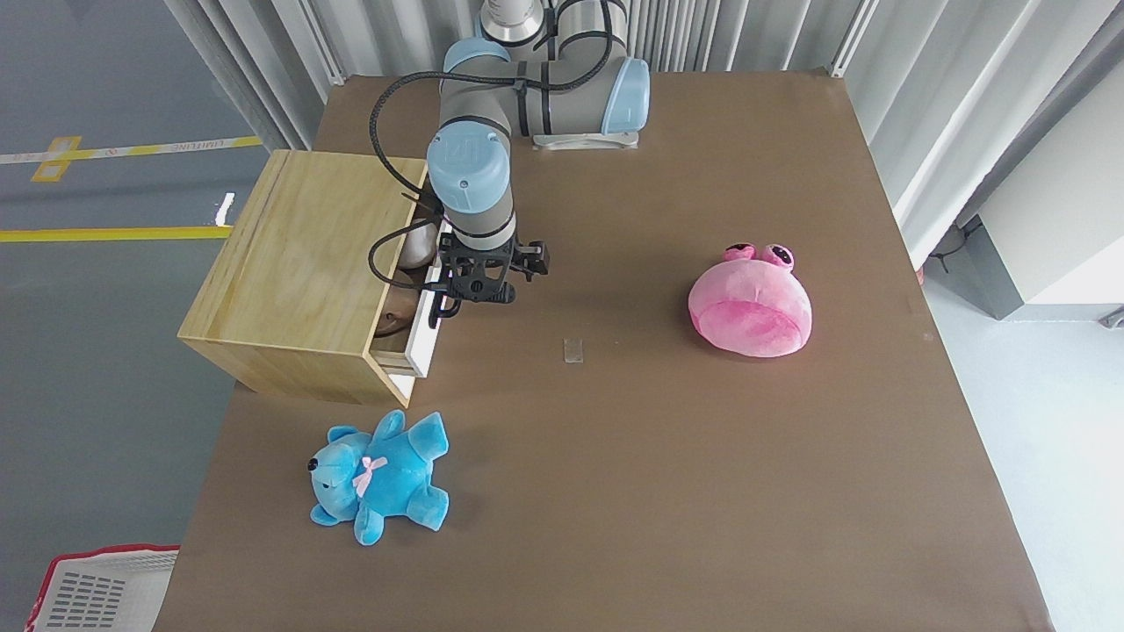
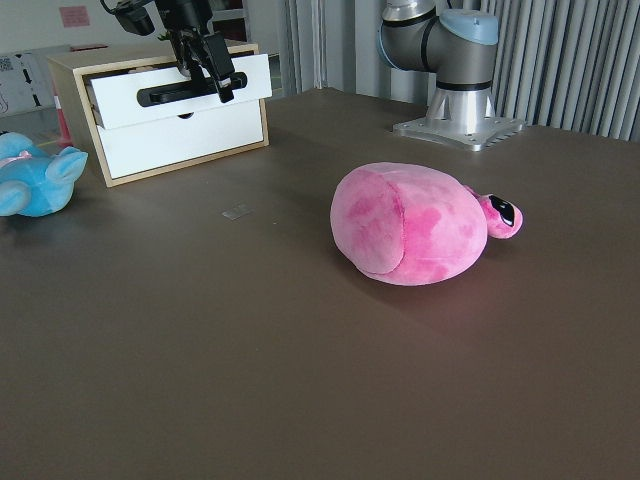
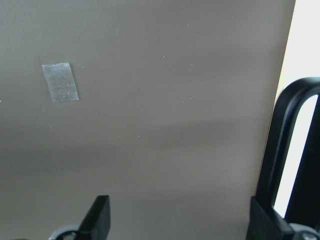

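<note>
The gripper (image 1: 495,274) is at the front of the wooden cabinet (image 1: 284,253), against the top white drawer (image 1: 421,348), which is partly pulled out. Some rounded items (image 1: 416,244) show inside it. In the left view the gripper (image 2: 205,75) is by the drawer's black handle (image 2: 160,95). In the wrist view the two fingertips are apart, low in the frame, with the black handle (image 3: 282,130) at the right side; nothing shows held between them.
A blue teddy bear (image 1: 395,484) lies below the cabinet. A pink plush toy (image 1: 750,309) sits on the right of the table (image 1: 674,495), whose middle is clear. A basket (image 1: 105,553) stands off the table's lower left.
</note>
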